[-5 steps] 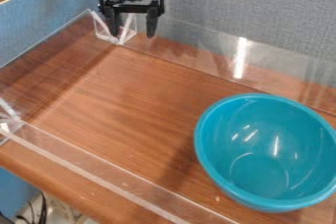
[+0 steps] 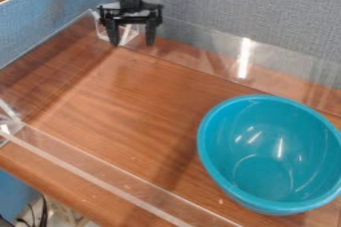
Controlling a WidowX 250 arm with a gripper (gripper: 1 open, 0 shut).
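My black gripper (image 2: 132, 34) is open at the back left of the wooden table, its two fingers apart and pointing down, close to the corner where the clear plastic walls meet. Whether anything small lies between or behind the fingers is hard to tell at this size. A large teal bowl (image 2: 270, 153) stands at the right front of the table, far from the gripper.
The wooden table (image 2: 127, 107) is bare through the middle. Clear low walls (image 2: 242, 57) line its edges, with a grey padded panel (image 2: 260, 7) behind and a blue one (image 2: 40, 27) at the left. Cables lie beyond the front left edge.
The gripper has shifted slightly over the last second, a little down at the back left corner. The bowl is unchanged.
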